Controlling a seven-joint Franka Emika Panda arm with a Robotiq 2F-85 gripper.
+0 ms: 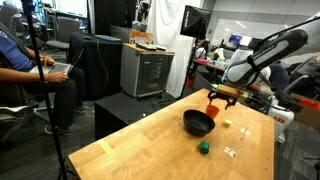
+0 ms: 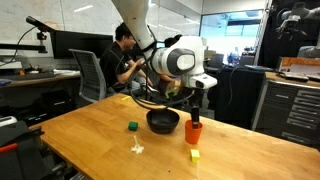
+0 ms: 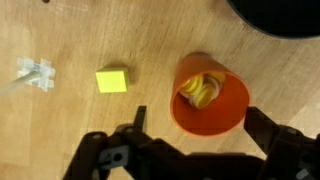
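Observation:
An orange cup (image 3: pixel 211 98) stands upright on the table, with some yellow and whitish pieces (image 3: pixel 207 90) visible inside it. My gripper hangs over the cup; its two dark fingers are wide apart and nothing is between them. From the side, the cup (image 2: pixel 193 132) shows just below the gripper (image 2: pixel 198 108). A black bowl (image 1: pixel 199 122) sits beside the cup. On the bare wood lies a yellow block (image 3: pixel 112 80), apart from the cup.
A green block (image 1: pixel 204 147) rests near the bowl. White tape pieces (image 3: pixel 37 73) are stuck on the table (image 1: pixel 140 150), whose near left part is mostly clear. A person (image 1: pixel 50 75) with a laptop sits beyond it.

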